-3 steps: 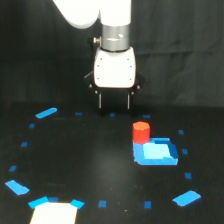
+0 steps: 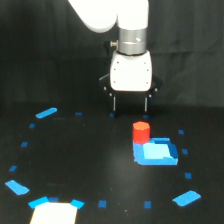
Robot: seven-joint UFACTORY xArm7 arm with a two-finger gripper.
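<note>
My gripper (image 2: pixel 130 106) hangs above the black table, its two thin fingers standing wide apart with nothing between them. In front of it and a little to the right is a red block (image 2: pixel 141 131) with a hexagonal outline. The block stands at the back left corner of a small blue tray (image 2: pixel 172 160); whether it rests inside or on the rim, I cannot tell. A pale blue surface (image 2: pixel 157 151) shows within the tray.
At the bottom left edge, a cream-coloured object (image 2: pixel 53 214) is partly cut off, with blue pieces (image 2: pixel 39 202) beside it. Blue strips (image 2: pixel 186 198) and several small blue squares mark the dark table. The table's left middle is clear.
My gripper has shifted right and slightly down, closer to being over the red block. Its fingers remain apart. The block and tray have not moved.
</note>
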